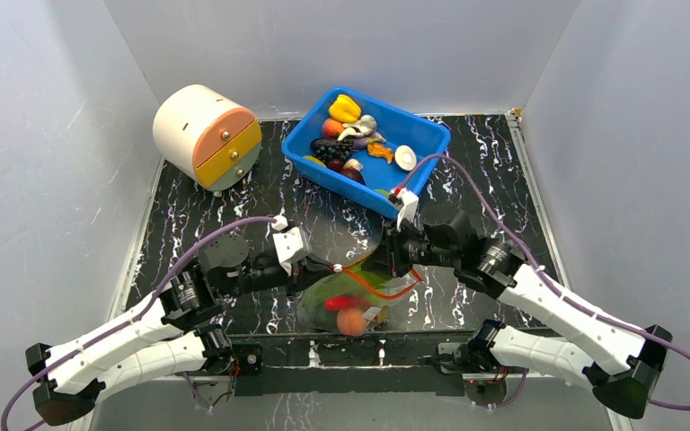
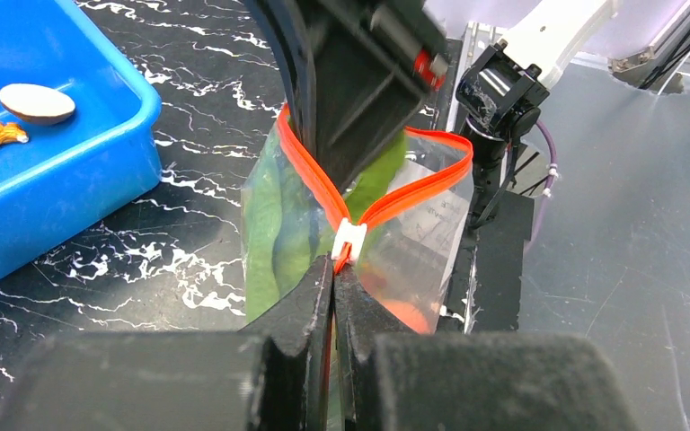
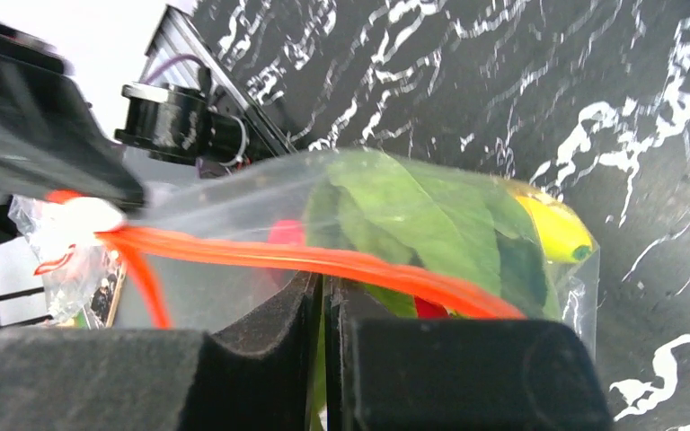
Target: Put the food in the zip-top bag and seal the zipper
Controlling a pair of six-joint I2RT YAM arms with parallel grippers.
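The clear zip top bag lies near the table's front edge. A red item, an orange round item and green leaves show inside it; a yellow item shows too. Its orange zipper is spread apart beyond the white slider. My left gripper is shut on the zipper's end beside the slider. Between the two zipper strips, my right gripper reaches into the bag's mouth, fingers together. Green shows around its fingers; whether anything is pinched there is unclear.
Behind the bag stands a blue bin of assorted play food. A round drawer box sits at the back left. Dark marbled table is bare right of the bin.
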